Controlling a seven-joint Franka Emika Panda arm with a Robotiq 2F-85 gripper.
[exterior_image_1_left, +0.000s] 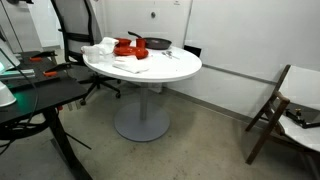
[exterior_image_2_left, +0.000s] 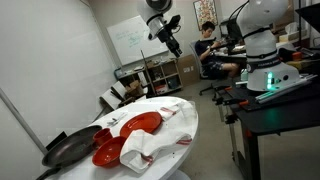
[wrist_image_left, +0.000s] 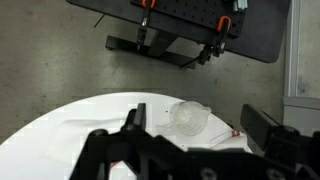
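Note:
My gripper stands open, its two dark fingers wide apart, with nothing held between them. Below it in the wrist view, a clear round container sits on the white table. In exterior view 2, the gripper hangs high above the table's far side. A red plate, a red bowl, a red cup and a dark frying pan are spread over the tabletop. A white cloth lies crumpled over the near edge.
The robot's base stands on a black table beside the round one. A wooden-armed chair is off to the right in exterior view 1. The tabletop's right end is mostly bare there. Someone sits in the background.

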